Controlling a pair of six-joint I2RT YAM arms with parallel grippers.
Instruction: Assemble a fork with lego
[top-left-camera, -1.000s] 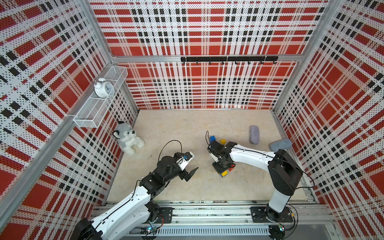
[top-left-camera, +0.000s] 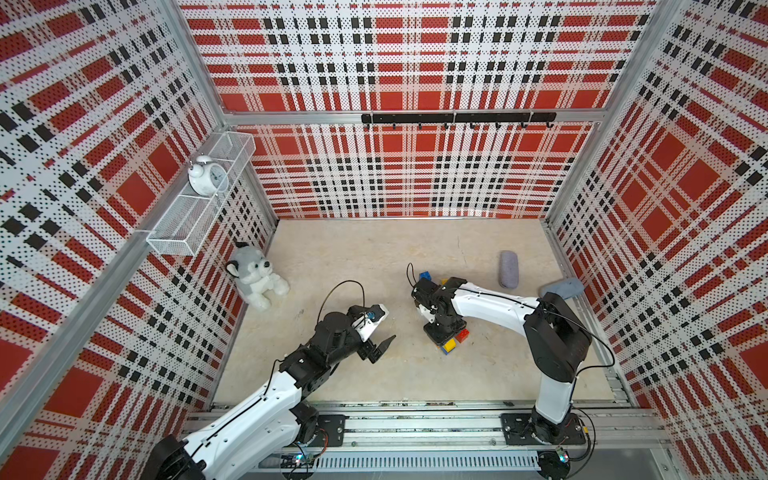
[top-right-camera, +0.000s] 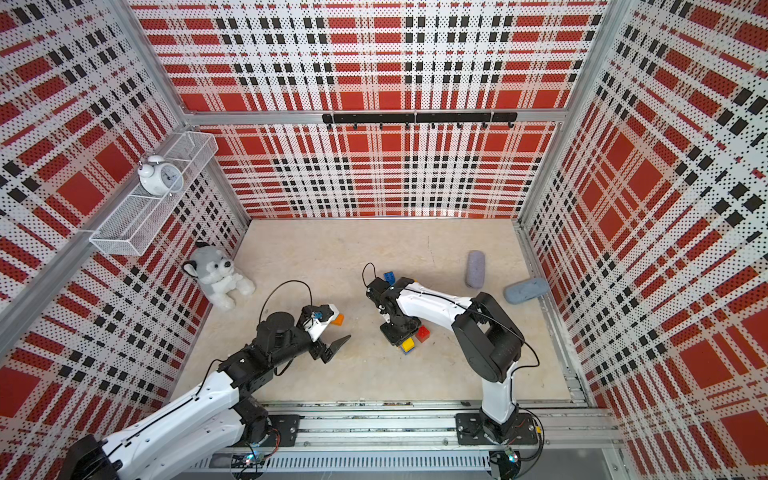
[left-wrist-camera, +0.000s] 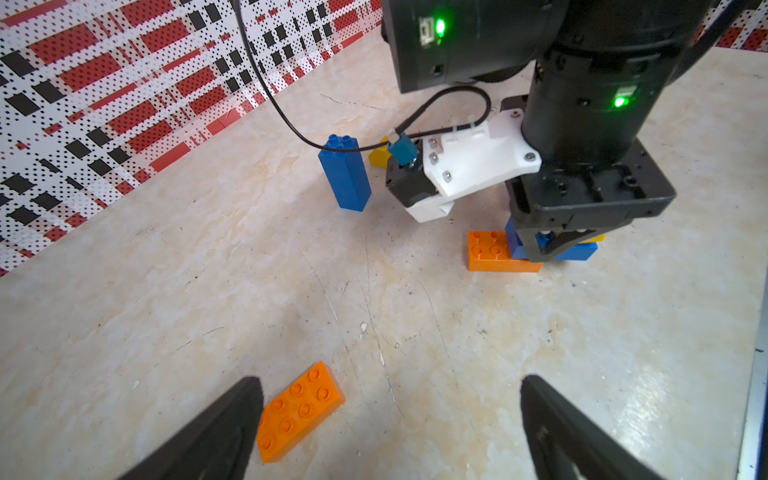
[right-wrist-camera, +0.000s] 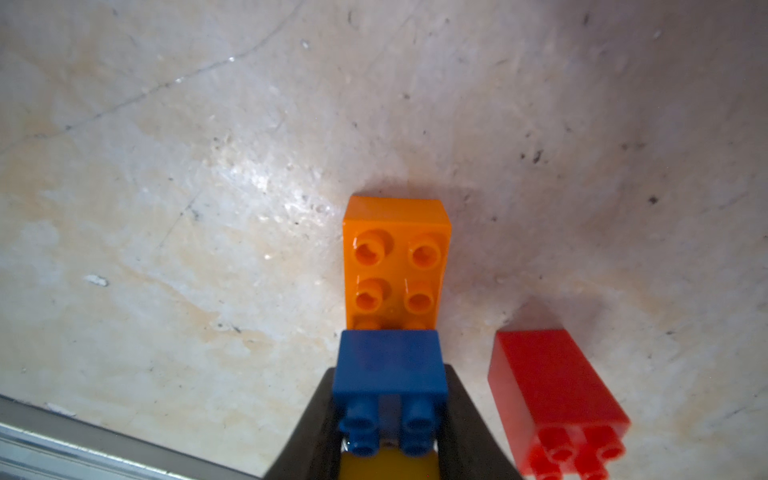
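My right gripper is shut on a blue brick (right-wrist-camera: 389, 360), low over the table. The blue brick's near end meets an orange brick (right-wrist-camera: 396, 276); whether they are joined, I cannot tell. A yellow brick (right-wrist-camera: 389, 466) shows behind the blue one, between the fingers. Right beside this group lies a red brick (right-wrist-camera: 552, 384). My left gripper stands open and empty, left of the group, with a second orange brick (left-wrist-camera: 300, 412) lying flat near its left finger. Farther back are an upright blue brick (left-wrist-camera: 345, 174) and another yellow brick (left-wrist-camera: 378, 155), partly covered by the right arm.
A grey-white plush dog (top-left-camera: 256, 276) sits at the left wall. Two dull grey-purple cases (top-left-camera: 509, 269) lie at the right side. A wire shelf (top-left-camera: 204, 192) with a white clock hangs on the left wall. The table's back middle is bare.
Over the last second the right arm has swung slightly left, its elbow lower, covering more of the rear yellow brick and baring more of the red one. The left arm has stayed still.
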